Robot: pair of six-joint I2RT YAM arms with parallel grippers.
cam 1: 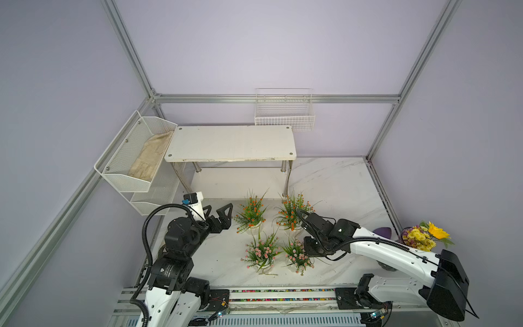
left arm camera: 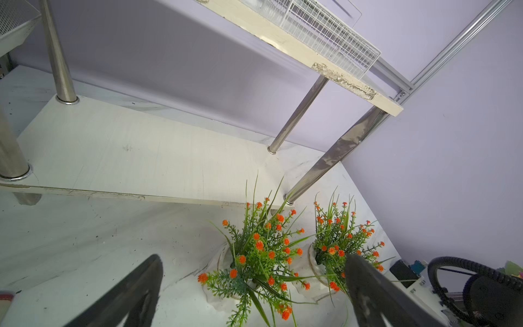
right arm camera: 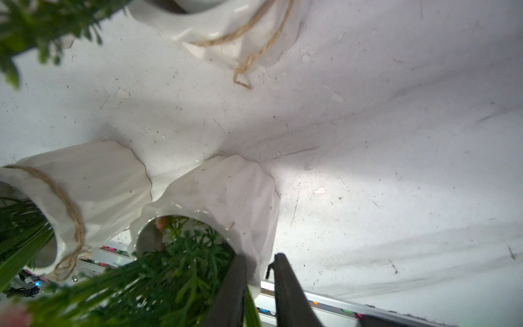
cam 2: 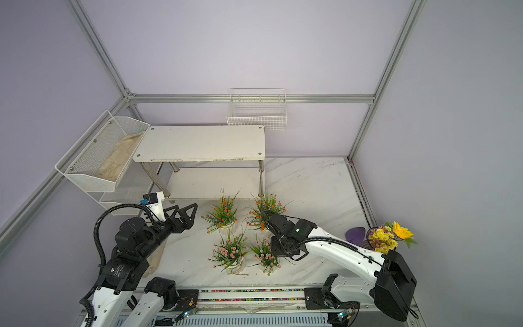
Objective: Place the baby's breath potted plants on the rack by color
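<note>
Two orange-flowered plants stand at the back, the left one [cam 1: 251,212] in front of the white rack [cam 1: 231,142] and the right one [cam 1: 292,211] beside it. In front are two pink-flowered plants, left [cam 1: 262,251] and right [cam 1: 297,255]. My left gripper is open and empty, left of the plants. At the front right pink plant, my right gripper has its fingertips close together by the white pot's side [right arm camera: 234,190]. A narrow gap shows, with pot wall and a leaf behind or between; whether the fingers grip is unclear.
Both rack tiers are bare. A wire basket [cam 1: 142,155] holding cloth hangs at the left; another [cam 1: 285,117] hangs behind the rack. A yellow bouquet [cam 1: 422,238] stands at far right. Bare table [cam 1: 337,185] lies right of the rack.
</note>
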